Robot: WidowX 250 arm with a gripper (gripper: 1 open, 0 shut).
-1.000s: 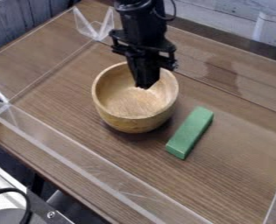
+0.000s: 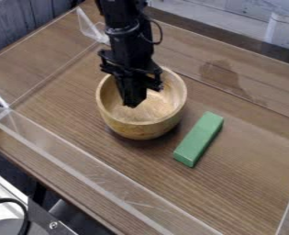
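A round wooden bowl (image 2: 151, 119) sits at the centre of the table. My black gripper (image 2: 121, 94) reaches down from the top of the view into the bowl's left side, near its rim. It appears shut, with nothing visible between its fingers. A green block (image 2: 198, 139) lies to the right of the bowl, apart from it.
The wooden table (image 2: 232, 184) is otherwise clear on the right and at the front. Cables and a white object show at the lower left corner, and clear plastic edging runs along the left.
My gripper has moved left and down, from above the bowl's back right to inside its left part. The bowl and green block look about where they were.
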